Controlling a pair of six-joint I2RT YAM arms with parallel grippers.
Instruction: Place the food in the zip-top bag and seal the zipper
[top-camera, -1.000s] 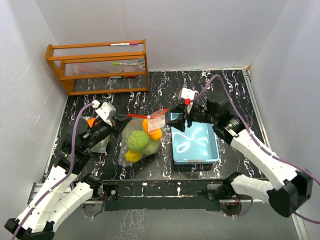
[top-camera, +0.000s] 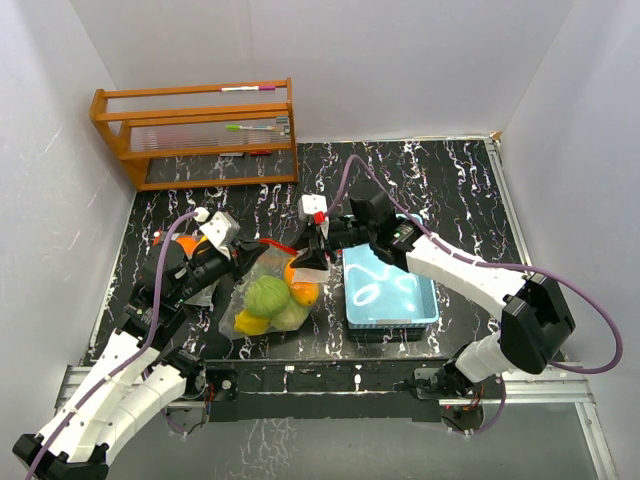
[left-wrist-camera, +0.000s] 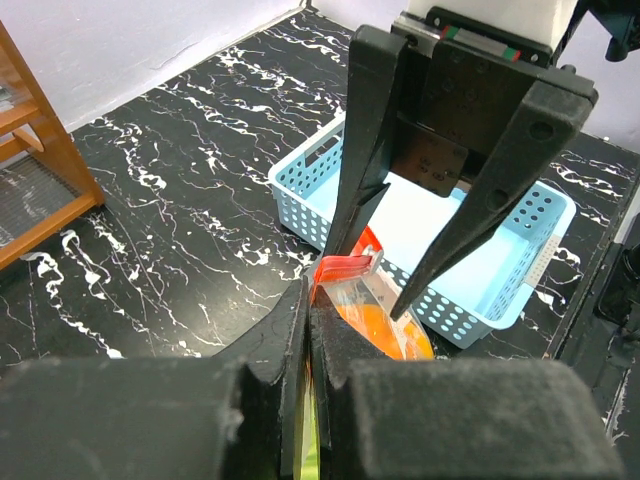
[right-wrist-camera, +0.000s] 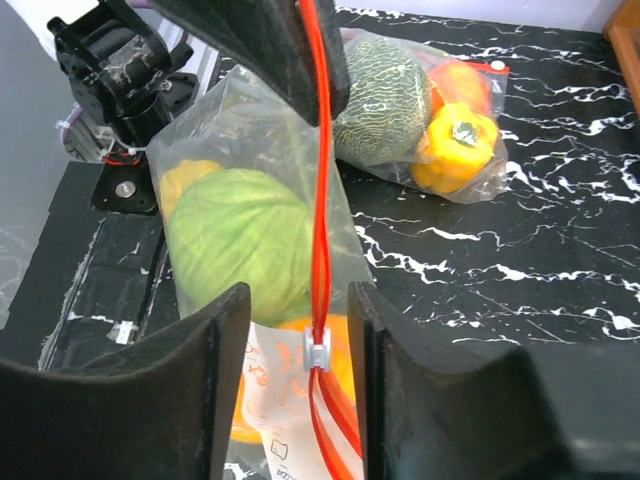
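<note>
A clear zip top bag (top-camera: 232, 318) with a red zip strip (right-wrist-camera: 322, 215) contains a round green food (top-camera: 266, 296), an orange one (top-camera: 303, 290) and a yellow one (top-camera: 251, 323). At the strip's far end in the right wrist view, my left gripper (top-camera: 248, 256) is shut on the bag's zip edge. My right gripper is part open, one finger on each side of the strip and its grey slider (right-wrist-camera: 317, 352). Neither of its fingers visibly squeezes the slider.
Another filled bag (right-wrist-camera: 475, 130) lies beyond the left arm. Right of the food bag stands a light blue basket (top-camera: 390, 290), looking empty, partly under the right arm. A wooden rack (top-camera: 215, 187) occupies the back left. Bare dark tabletop (top-camera: 455, 200) shows at back right.
My right gripper has moved left from over the basket to the bag's zip. The left gripper shifted slightly right and down. The zip strip now tilts down toward the right.
</note>
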